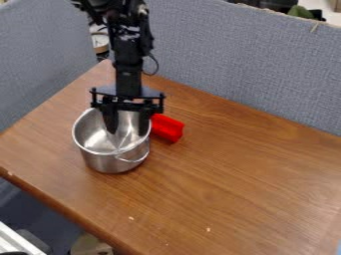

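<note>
A shiny steel pot with a handle stands on the left part of the wooden table. The black gripper is over the pot with its fingers reaching down at the pot's mouth; whether they hold anything is hard to see. A red object, roughly cylindrical, lies just right of the pot, partly hidden by it and the gripper.
The right and front of the table are clear. Grey padded walls border the table at the back and left. Assorted items sit beyond the edges at top right and bottom left.
</note>
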